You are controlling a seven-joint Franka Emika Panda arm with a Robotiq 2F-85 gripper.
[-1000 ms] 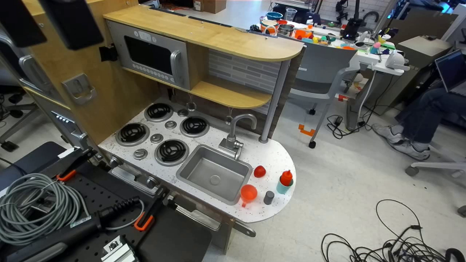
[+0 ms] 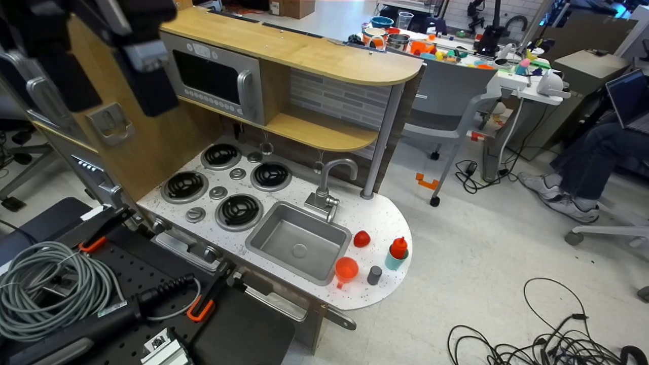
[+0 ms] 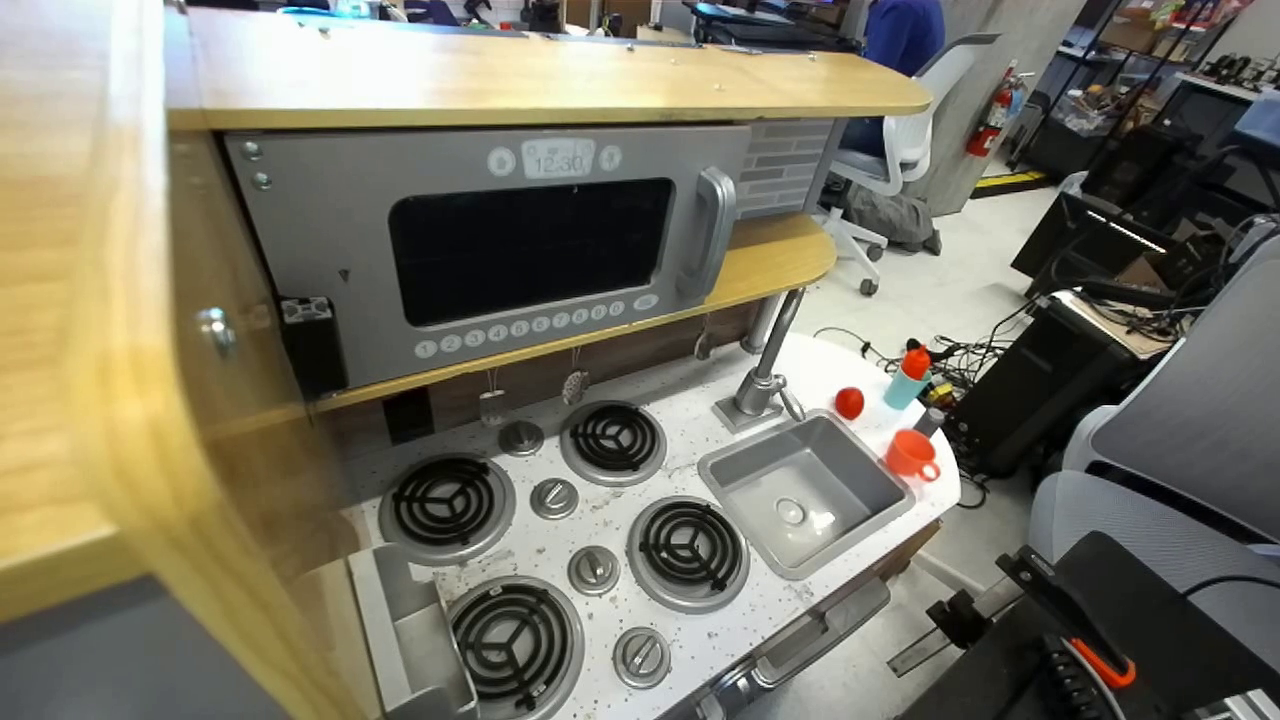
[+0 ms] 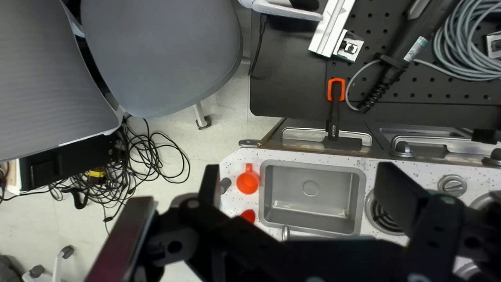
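My gripper [image 2: 115, 91] hangs high at the upper left in exterior view 1, its two dark fingers apart with nothing between them. The wrist view looks down past the open gripper onto the sink [image 4: 310, 169]. At the counter's rounded end are an orange-red cup [image 2: 347, 267], a red object [image 2: 362, 238], a dark grey cylinder [image 2: 374, 276] and a teal cup [image 2: 394, 262]. A red bottle [image 2: 398, 247] stands inside the teal cup. The gripper is well away from all of them. Exterior view 2 does not show it.
Left of the sink lie the stove burners [image 2: 238, 212] and knobs. The faucet [image 2: 328, 182] rises behind the basin. A microwave [image 3: 528, 240] and a wooden shelf [image 2: 328, 129] overhang the counter's back. A post [image 2: 383, 143] supports the shelf near the faucet.
In exterior view 1 my gripper has come lower and to the right, now covering part of the cabinet beside the microwave. Its fingers remain apart. The counter objects have not moved.
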